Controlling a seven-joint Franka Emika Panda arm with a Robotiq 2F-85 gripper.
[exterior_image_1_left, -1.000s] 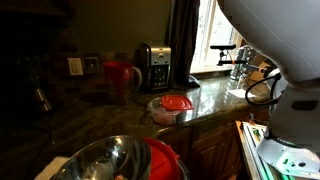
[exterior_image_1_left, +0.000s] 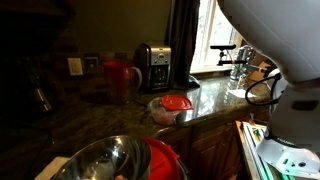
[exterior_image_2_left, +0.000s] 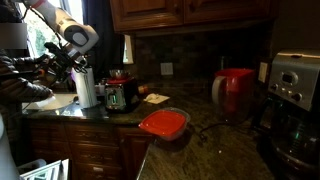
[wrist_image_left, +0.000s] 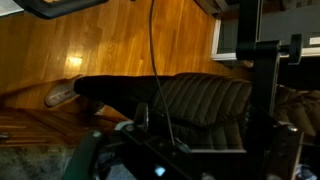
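Observation:
A clear bowl (exterior_image_1_left: 163, 114) stands on the dark counter, with a flat red lid (exterior_image_1_left: 176, 102) over or against its right side. In exterior view 2 the red lid (exterior_image_2_left: 163, 123) lies across the top of the bowl. The white arm (exterior_image_1_left: 270, 45) fills the right side of exterior view 1, away from the bowl. Dark gripper parts show in the wrist view, but its fingers cannot be made out clearly. That view looks down at a wooden floor (wrist_image_left: 120, 40) and a dark quilted garment (wrist_image_left: 185, 100); nothing held can be made out.
A red pitcher (exterior_image_1_left: 118, 78) and a coffee maker (exterior_image_1_left: 155, 68) stand at the back of the counter. Nearer is a metal bowl (exterior_image_1_left: 95, 160) beside a red vessel (exterior_image_1_left: 164, 162). In exterior view 2, bare counter (exterior_image_2_left: 200, 160) lies before the lidded bowl.

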